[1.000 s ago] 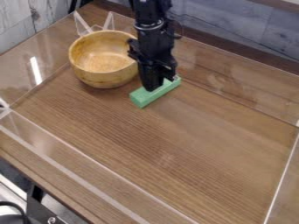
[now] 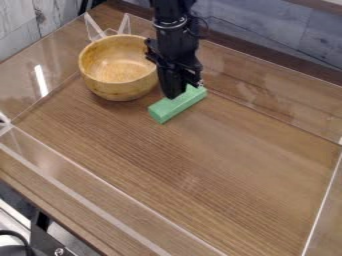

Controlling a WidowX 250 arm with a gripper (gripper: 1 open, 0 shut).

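Observation:
A green rectangular block (image 2: 177, 107) lies diagonally on the wooden table near the upper middle. My black gripper (image 2: 166, 84) hangs just above its upper left end, pointing down; its fingertips look close together, with nothing visible between them. Left of it sits a yellow bowl (image 2: 107, 70), apparently empty, its right side close beside the gripper.
The wooden table (image 2: 201, 180) is bare across the front and right. Its left and back edges show, with a dark cable (image 2: 11, 244) at the lower left beyond the edge.
My gripper has risen slightly from lower over the green block and shifted a little toward the back. The block and bowl stay where they were.

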